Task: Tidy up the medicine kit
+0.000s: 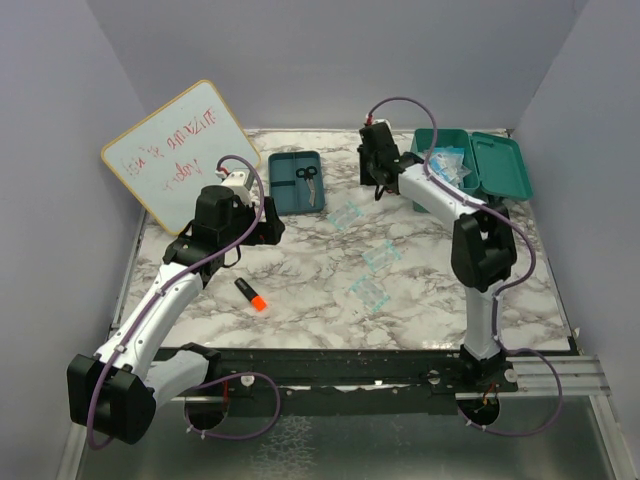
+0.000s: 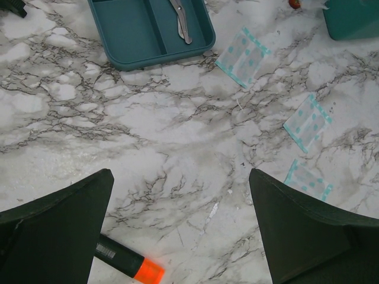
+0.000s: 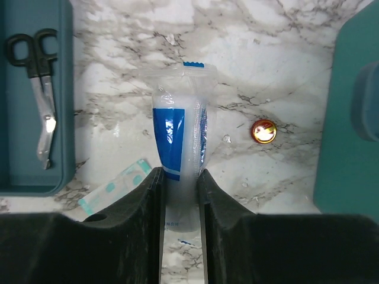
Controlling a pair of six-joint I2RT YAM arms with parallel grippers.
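A clear packet with a white roll and blue label is pinched in my right gripper, which is shut on it above the marble table. In the top view, my right gripper hangs left of the green box, whose inside shows clear and blue packets. A small round red tin lies on the table right of the held packet. Flat dotted dressing packets lie loose on the table. My left gripper is open and empty, over bare table.
A dark teal tray with scissors stands at the back left of centre. The box's lid lies at the right. A whiteboard stands back left. An orange-tipped black marker lies near my left gripper.
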